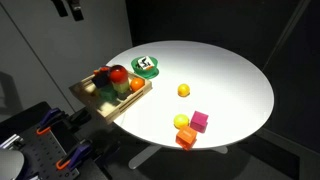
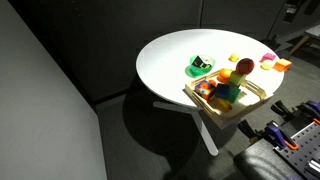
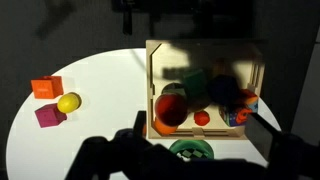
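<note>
High at the upper left of exterior view 1, my gripper (image 1: 68,13) hangs well above the table, its fingers spread. In the wrist view the dark fingers (image 3: 138,145) stand wide apart, and nothing shows held between them. Below is a wooden tray (image 3: 151,80) of coloured pieces. A large red ball (image 3: 171,106) rises above the others, with a green block (image 2: 237,78) and an orange ball (image 1: 137,84) close by. Beside the tray, a green plate (image 1: 152,72) carries a white and dark item (image 1: 146,63).
On the white round table (image 1: 235,85) lie a yellow-orange ball (image 1: 184,90), a yellow ball (image 1: 181,121), a pink cube (image 1: 199,122) and an orange block (image 1: 186,138), the last near the edge. Much of the tabletop is bare.
</note>
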